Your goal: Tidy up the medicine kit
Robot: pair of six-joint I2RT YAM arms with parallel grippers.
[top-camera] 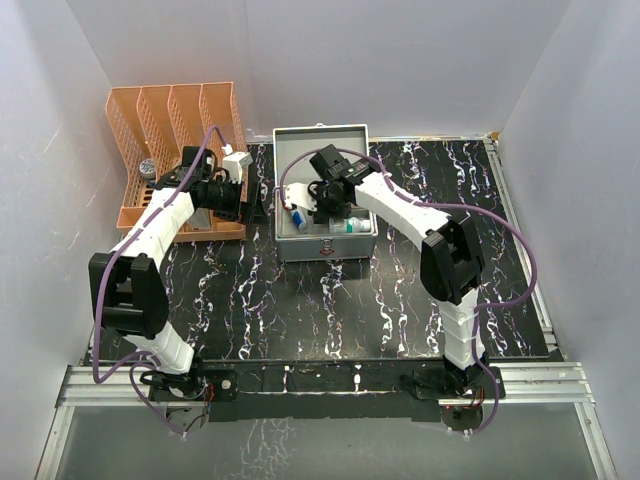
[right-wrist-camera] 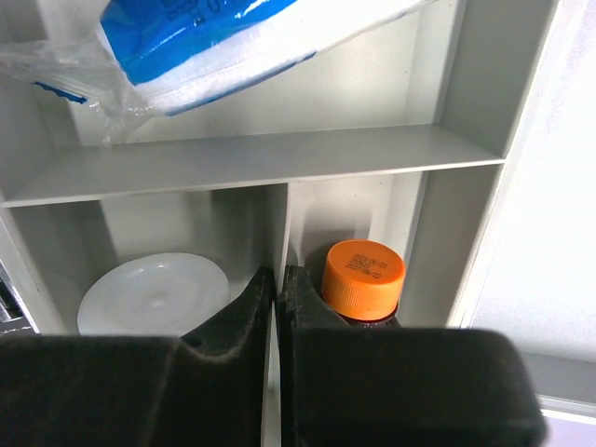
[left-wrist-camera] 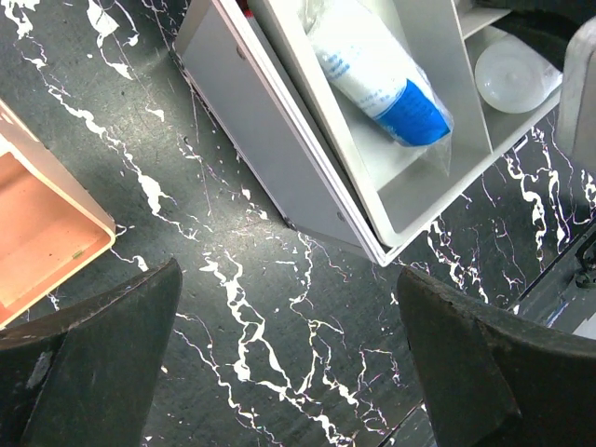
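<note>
The grey medicine kit [top-camera: 325,250] stands open at the centre back, its divided tray holding a bagged blue-and-white packet [left-wrist-camera: 372,74], a white round container [right-wrist-camera: 154,296] and an orange-capped bottle [right-wrist-camera: 363,275]. My right gripper is over the tray, shut at a divider between the container and the bottle; whether the divider is between its fingertips is unclear. My left gripper [top-camera: 250,205] stands open left of the kit, above the dark table, with nothing between its fingers.
An orange slotted organizer [top-camera: 135,120] stands at the back left, close to the kit. The marbled table [top-camera: 430,320] is clear in front and at the right. Walls border the workspace.
</note>
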